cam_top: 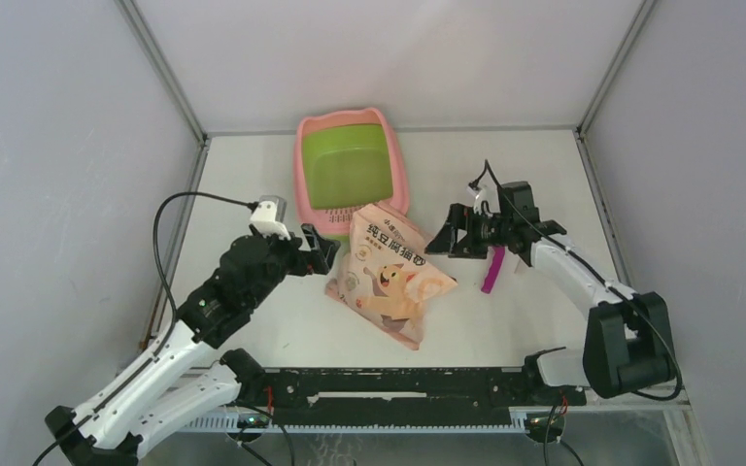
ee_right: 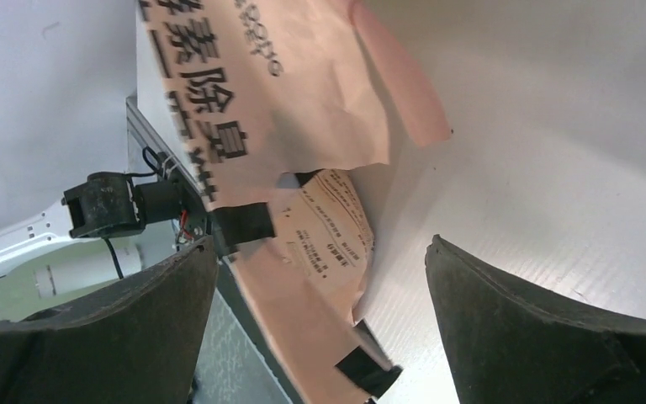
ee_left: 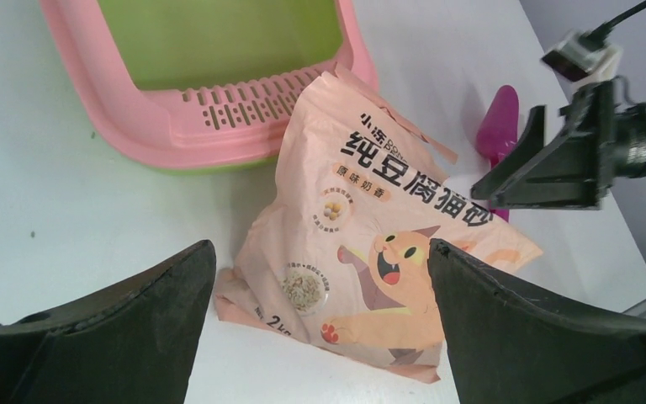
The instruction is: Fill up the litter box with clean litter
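A pink-rimmed litter box [cam_top: 304, 199] with a green inside stands at the back of the table, and no litter shows in it. The peach litter bag [cam_top: 389, 282] lies in front, its upper end against the slotted pink edge; the left wrist view shows the bag's printed face [ee_left: 370, 252]. Left of the bag, my left gripper [cam_top: 326, 254] is open and empty. My right gripper [cam_top: 442, 245] is open at the bag's right side, holding nothing. In the right wrist view, the bag [ee_right: 303, 109] crosses the left part, beyond the fingers [ee_right: 513, 337].
A purple scoop [ee_left: 498, 126] lies right of the bag, partly hidden by my right gripper; its handle [cam_top: 492, 270] shows from above. The left side of the table [cam_top: 243, 175] is clear. Walls border the table at the left, back and right.
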